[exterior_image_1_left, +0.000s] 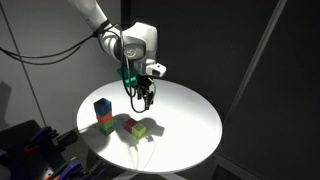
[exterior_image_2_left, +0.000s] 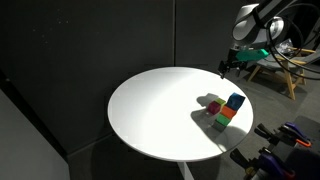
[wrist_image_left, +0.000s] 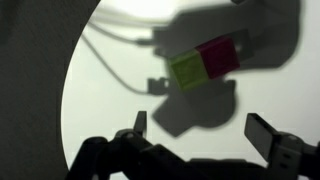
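A yellow-green block (exterior_image_1_left: 139, 131) and a dark red block (exterior_image_1_left: 129, 124) lie side by side on the white table. Left of them stands a stack, with a blue block (exterior_image_1_left: 103, 106) on top, an orange block (exterior_image_1_left: 104, 117) in the middle and a green block (exterior_image_1_left: 106, 127) at the bottom. My gripper (exterior_image_1_left: 144, 99) hangs in the air above the table, higher than the loose pair. From the wrist, the yellow-green block (wrist_image_left: 187, 70) and red block (wrist_image_left: 218, 57) appear ahead of the spread fingers (wrist_image_left: 140, 124), and nothing sits between these.
The round white table (exterior_image_2_left: 150, 110) is bare over its far larger part, away from the blocks. The stack stands close to the loose pair. Dark floor (wrist_image_left: 30, 80) shows past the table edge in the wrist view.
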